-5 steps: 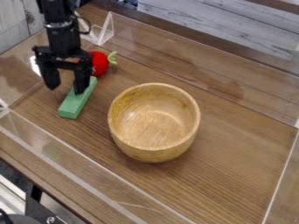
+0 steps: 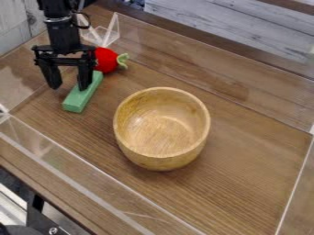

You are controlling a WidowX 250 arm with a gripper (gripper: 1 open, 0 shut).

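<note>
My gripper (image 2: 64, 66) is at the upper left, black, its two fingers apart and pointing down, beside the upper end of a green block (image 2: 81, 94) lying on the wooden table. Whether it touches the block cannot be told. A red object (image 2: 108, 61), round in shape, sits just behind the block to the right of the gripper.
A large tan bowl (image 2: 161, 128) occupies the middle of the table (image 2: 245, 184). The table's right and front parts are bare, as is the area left of the green block.
My gripper has moved a little left and up in the view, staying close to the green block. The bowl looks unmoved, but the block has been pushed a little toward the back and the red object has shifted slightly.
</note>
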